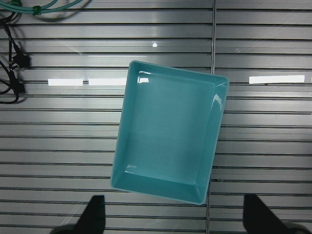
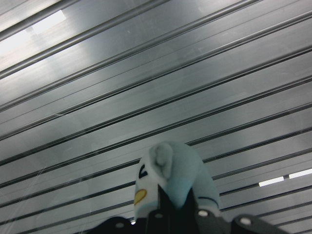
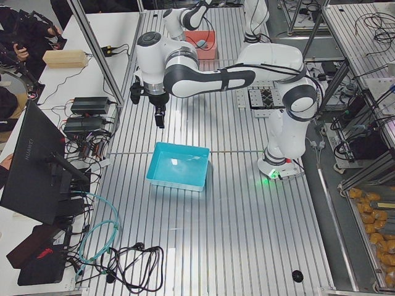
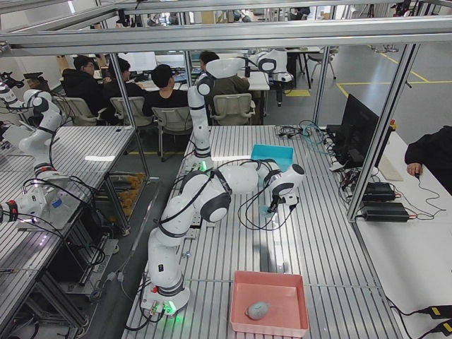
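A teal tray (image 3: 177, 165) lies on the slatted table below my left gripper, whose fingers stand wide apart with nothing between them. In the right wrist view my right gripper is shut on a pale blue and white plush toy (image 2: 173, 170) with a yellow patch, held above bare slats. In the camera right view that gripper is over the table between the teal tray and a pink tray (image 4: 268, 281), which holds a grey-blue object (image 4: 257, 310).
A black monitor (image 3: 40, 163), cable coils (image 3: 133, 265) and power units line the left side in the camera left view. The table's middle between the trays and the area around the teal tray are largely clear.
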